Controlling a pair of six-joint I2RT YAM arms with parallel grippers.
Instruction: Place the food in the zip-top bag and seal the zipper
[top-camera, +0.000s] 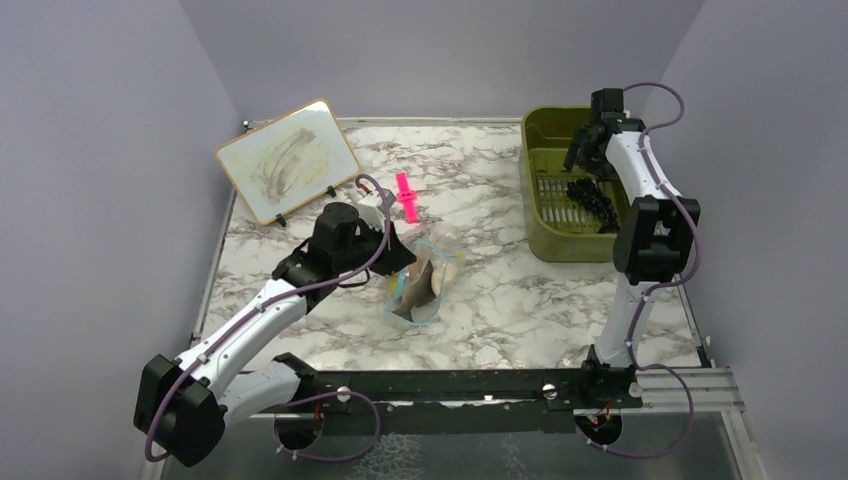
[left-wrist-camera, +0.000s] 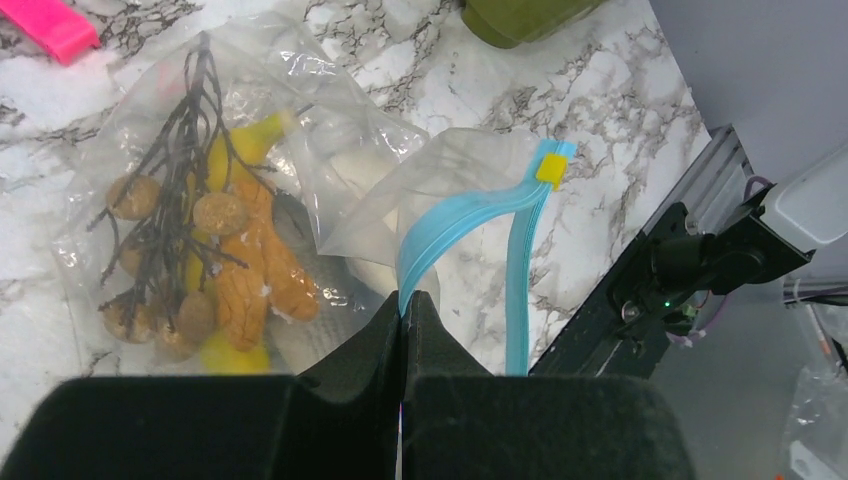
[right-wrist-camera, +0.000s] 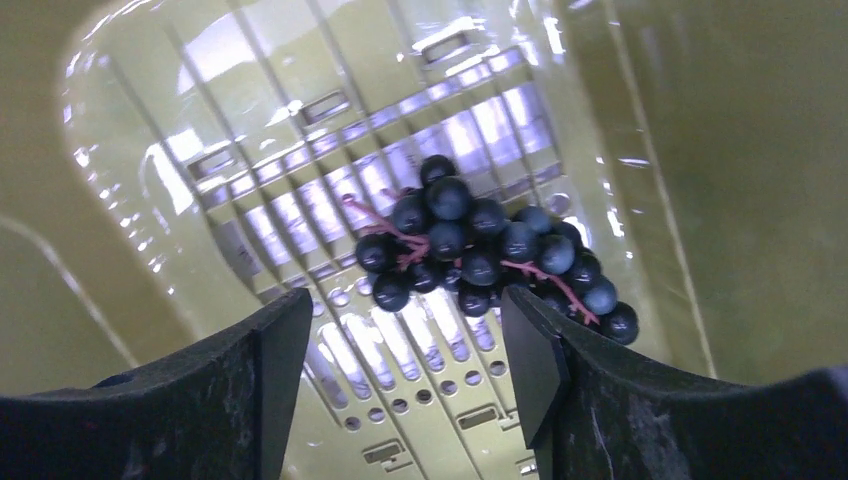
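The clear zip top bag (left-wrist-camera: 300, 60) lies on the table below my left gripper, which is shut on its blue-edged rim. The mouth gapes, and the yellow slider (left-wrist-camera: 550, 170) sits at the far end of the blue zipper (left-wrist-camera: 470, 208). Through the plastic show brown roundish pieces (left-wrist-camera: 220, 213), orange-brown food (left-wrist-camera: 243, 285), something yellow and a dark branching stem. A bunch of dark grapes (right-wrist-camera: 450, 240) rests on the floor of the green basket (top-camera: 548, 245). Over it my right gripper is open, fingers apart, nothing between them.
A pink object (top-camera: 406, 198) lies behind the bag. At the back left stands a framed white board (top-camera: 290, 160). The basket walls rise around my right gripper. Between bag and basket the marble table (top-camera: 490, 290) is clear.
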